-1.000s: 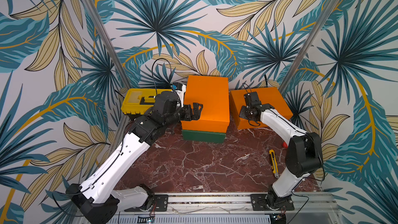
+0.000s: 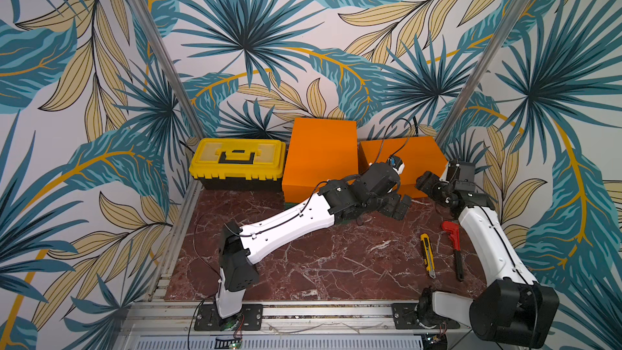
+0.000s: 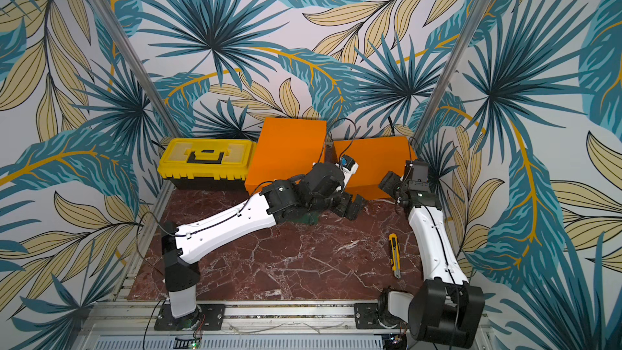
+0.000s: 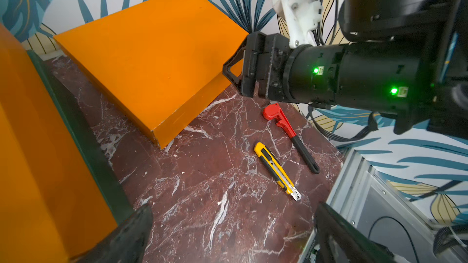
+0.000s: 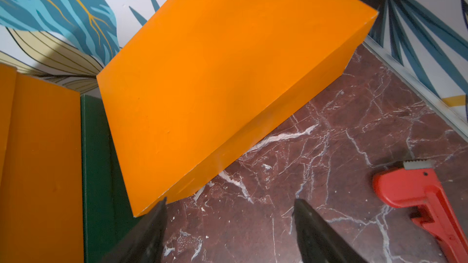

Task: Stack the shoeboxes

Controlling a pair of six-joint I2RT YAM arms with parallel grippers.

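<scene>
An orange shoebox [image 2: 320, 152] lies on a dark green box [image 4: 78, 136], forming a stack at the back middle of the table. To its right, a second orange shoebox [image 2: 414, 155] lies flat and turned at an angle, with nothing on it. My left gripper is open and empty, reaching across the stack toward the second shoebox's near side. By that shoebox's right end is my right gripper, its fingers apart and nothing between them; in the right wrist view the box [image 5: 229, 78] shows beyond the fingertips. The left arm partly hides both orange boxes from above.
A yellow toolbox [image 2: 238, 158] stands left of the stack. A yellow utility knife [image 2: 427, 254] and a red pipe wrench [image 2: 453, 236] lie at the table's right. The front middle of the marbled table is clear.
The left arm has swung right, from beside the toolbox across the stack. My right gripper has moved right, off the second shoebox's front left to its right end. The boxes look unmoved overall.
</scene>
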